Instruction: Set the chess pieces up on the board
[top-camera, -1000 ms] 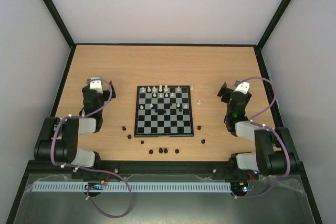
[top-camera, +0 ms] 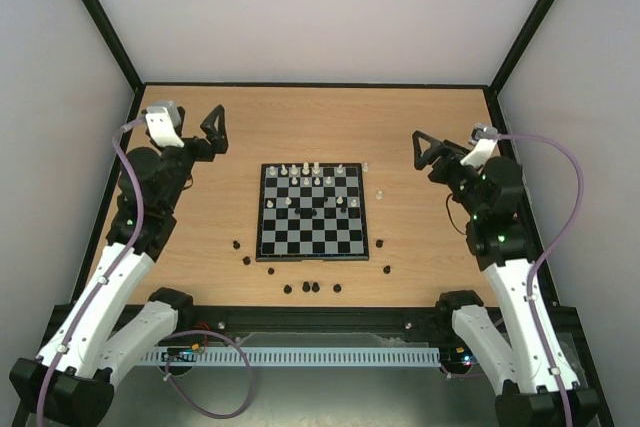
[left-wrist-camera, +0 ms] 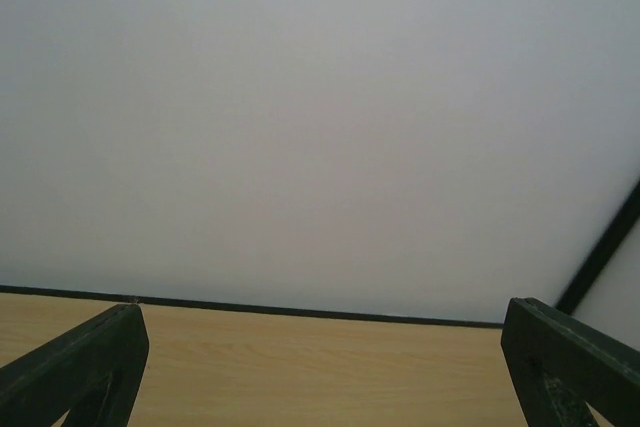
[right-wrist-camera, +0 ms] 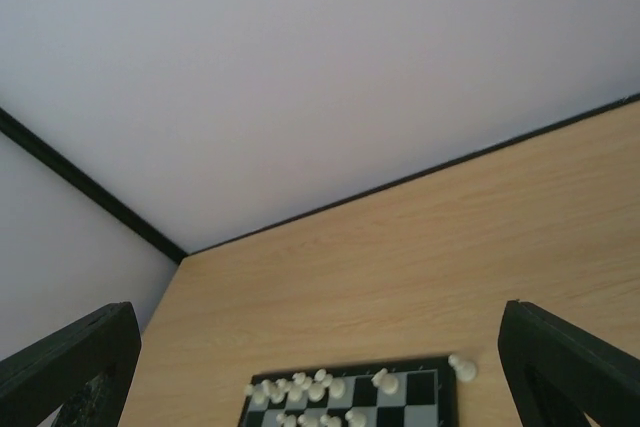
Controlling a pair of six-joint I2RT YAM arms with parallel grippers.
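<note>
The black-and-grey chessboard (top-camera: 312, 236) lies mid-table. White pieces (top-camera: 306, 170) cluster on its far rows, and a few more white and black pieces (top-camera: 305, 212) stand around its middle. Two white pieces (top-camera: 379, 193) are off the board to the right. Several black pieces (top-camera: 311, 287) lie on the wood near the front edge and beside the board. My left gripper (top-camera: 219, 133) is raised at the far left, open and empty. On the right, my right gripper (top-camera: 422, 149) also hangs open and empty; its wrist view catches the board's far edge and white pieces (right-wrist-camera: 316, 392) low down.
Bare wooden table (top-camera: 300, 125) stretches behind the board and on both sides. White walls (top-camera: 320, 17) with black corner frames enclose the table. Purple hoses (top-camera: 570, 222) trail along both arms.
Both arms have extended from a folded posture and risen, their grippers moving away from the front edge. The board and pieces look unmoved.
</note>
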